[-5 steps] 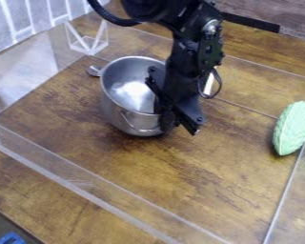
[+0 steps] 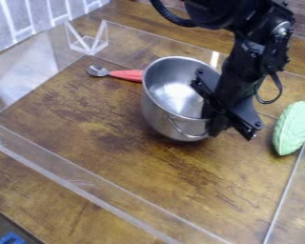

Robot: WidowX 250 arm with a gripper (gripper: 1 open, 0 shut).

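A steel pot [image 2: 171, 95] sits in the middle of the wooden table, slightly tilted in view. My black gripper [image 2: 220, 119] is at its right rim, its fingers lowered against the pot's side; whether they are shut on the rim is hard to tell. A metal spoon with a red handle [image 2: 127, 74] lies behind the pot to the left. A green cabbage-like object [image 2: 292, 128] lies to the right of my gripper.
Clear plastic walls [image 2: 53, 157] border the work area. The front and left of the table [image 2: 130, 191] are bare. A small blue object [image 2: 8, 238] shows at the lower left corner.
My gripper and the pot have moved right, toward the green object, uncovering more of the red-handled spoon.
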